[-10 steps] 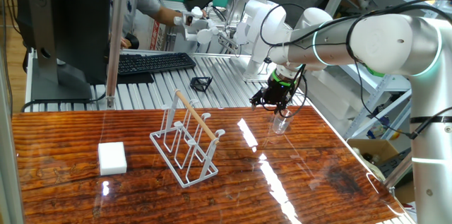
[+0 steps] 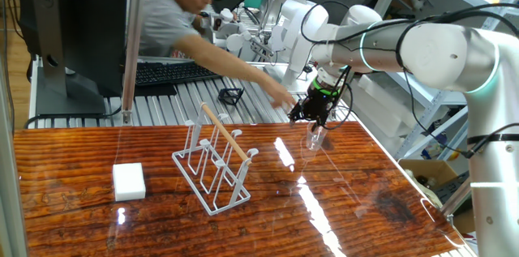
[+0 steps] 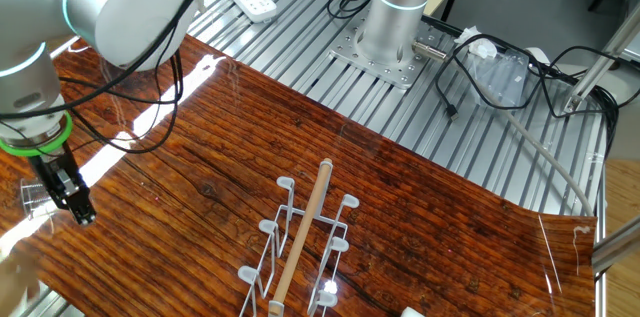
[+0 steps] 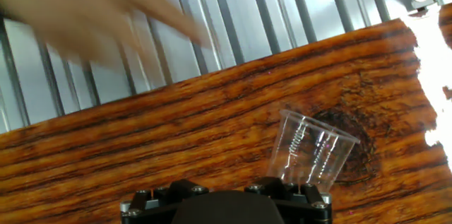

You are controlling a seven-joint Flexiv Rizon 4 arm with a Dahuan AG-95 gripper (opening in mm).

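A clear plastic cup [image 4: 314, 152] is near the table's far edge, its wider rim away from my gripper in the wrist view; I cannot tell whether it stands or lies. My gripper is open at the bottom of that view, the cup just beyond its right finger and not between the fingers. In exterior view 1 the gripper [image 2: 312, 117] hangs over the cup [image 2: 315, 136], partly covering it. Exterior view 2 has the gripper [image 3: 78, 207] right of the faint cup [image 3: 37, 197]. A white rack [image 2: 212, 177] with a wooden bar stands mid-table.
A person's hand [image 2: 280, 95] reaches close to my gripper; the hand [image 4: 120, 12] is blurred in the wrist view. A white block [image 2: 128, 182] sits left of the rack. The table's front right is largely clear.
The person has leaned in and stretched an arm toward my gripper. The cup has shifted slightly left in exterior view 1. My arm looks almost still.
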